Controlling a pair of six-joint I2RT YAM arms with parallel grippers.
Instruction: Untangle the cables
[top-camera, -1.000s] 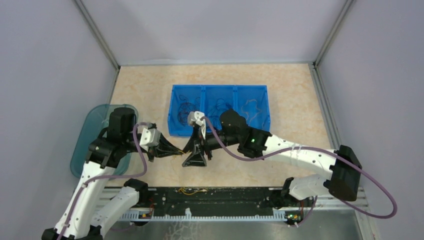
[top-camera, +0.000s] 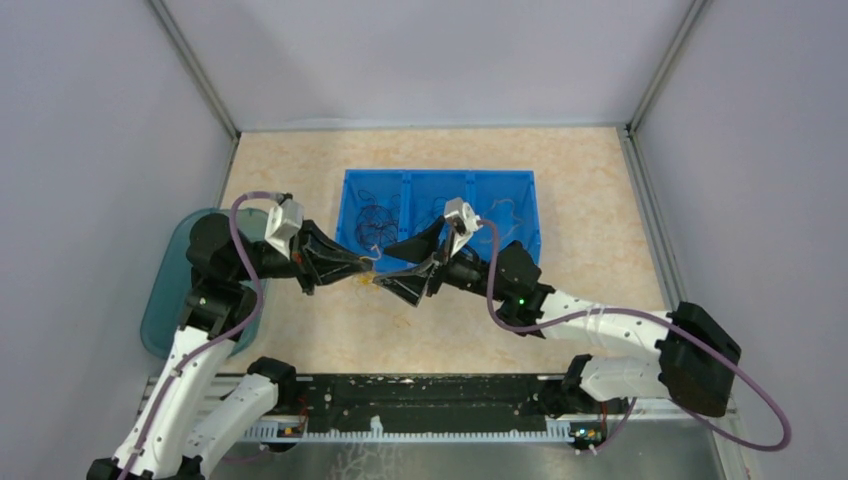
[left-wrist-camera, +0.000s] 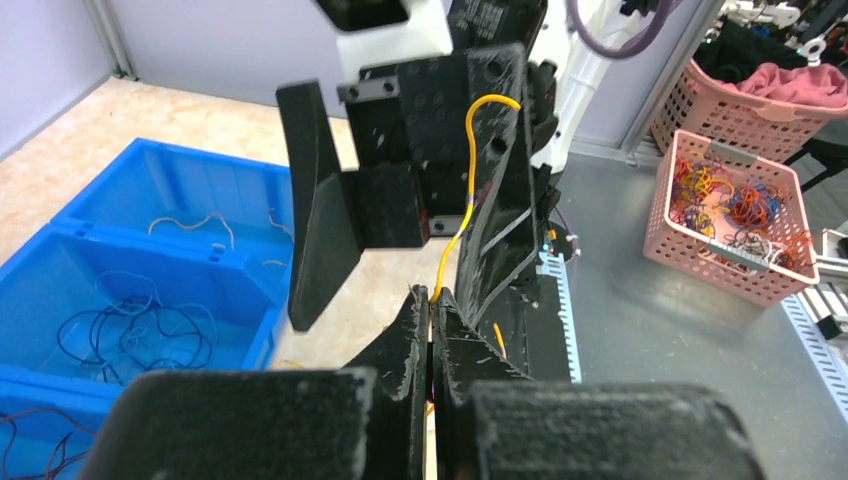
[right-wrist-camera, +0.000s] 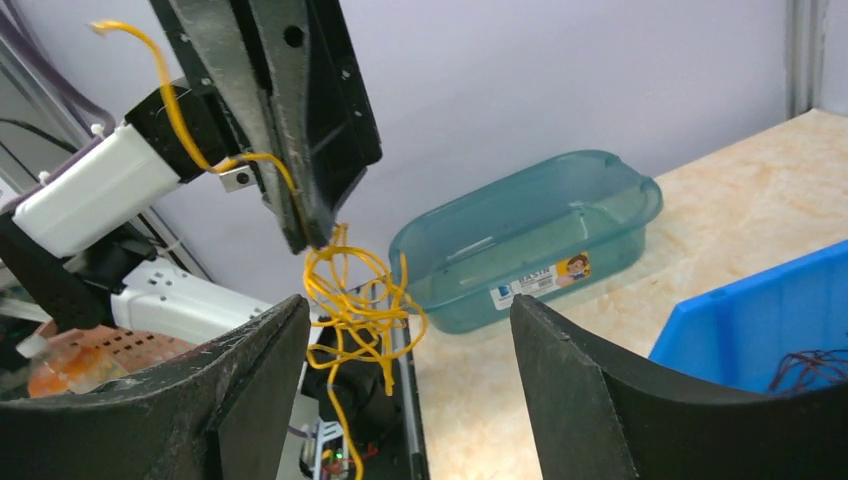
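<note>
A tangled yellow cable (right-wrist-camera: 355, 310) hangs below the tip of my left gripper (top-camera: 362, 263), which is shut with a strand of it between its fingertips. In the left wrist view one yellow strand (left-wrist-camera: 470, 150) arches up from those tips. My right gripper (top-camera: 390, 268) faces it from the right with fingers apart; in the right wrist view the tangle dangles between and beyond those fingers, not visibly clamped. The lower end of the cable drops out of view.
A blue three-compartment box (top-camera: 505, 185) with other cables stands behind the grippers. A teal bin (top-camera: 160, 300) is at the left. Pink baskets (left-wrist-camera: 725, 285) of cables and cloth sit outside the work surface.
My left gripper has risen slightly toward the back of the table.
</note>
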